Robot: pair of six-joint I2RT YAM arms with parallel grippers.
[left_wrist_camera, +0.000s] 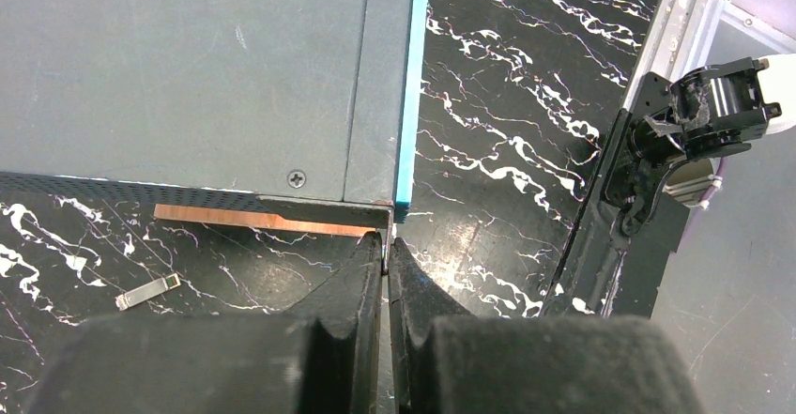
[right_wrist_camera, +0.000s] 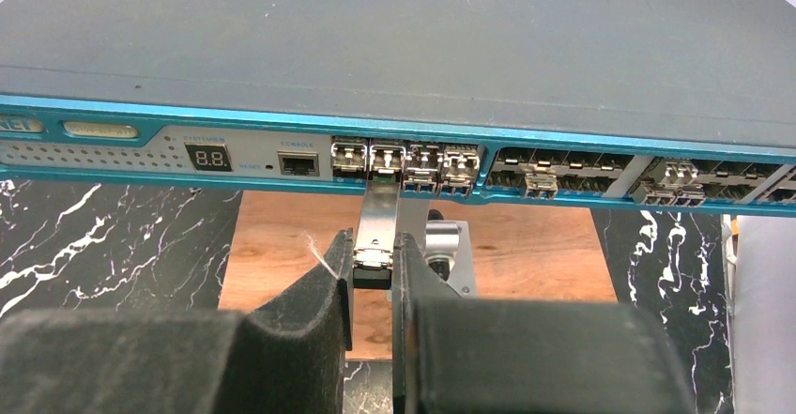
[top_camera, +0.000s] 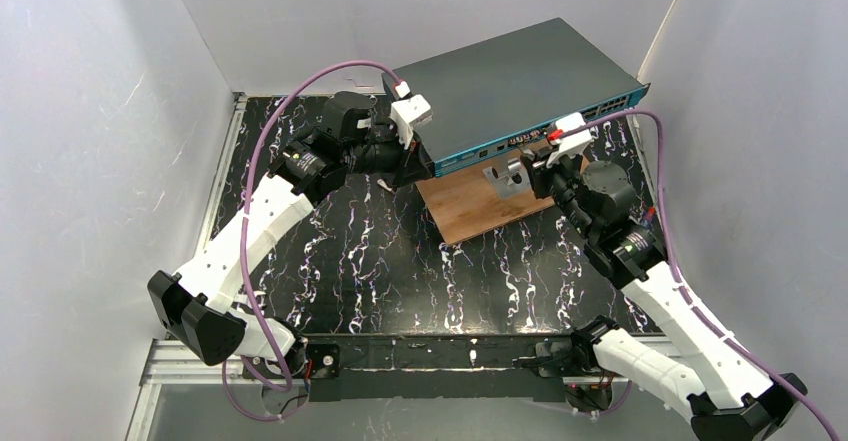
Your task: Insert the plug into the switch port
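The switch [top_camera: 510, 81] has a teal front with a row of metal ports, seen close in the right wrist view. A silver plug [right_wrist_camera: 379, 217] reaches into the second cage [right_wrist_camera: 386, 156] right of the console port; how deep cannot be told. My right gripper is at the plug's near end, its fingers close about it; whether they grip it is unclear. My left gripper is shut at the switch's side corner, against its metal edge.
A wooden board [top_camera: 460, 221] with a metal bracket lies under the switch on the black marble table [top_camera: 360, 271]. A loose silver module [left_wrist_camera: 147, 291] lies on the table near the left gripper. The front of the table is clear.
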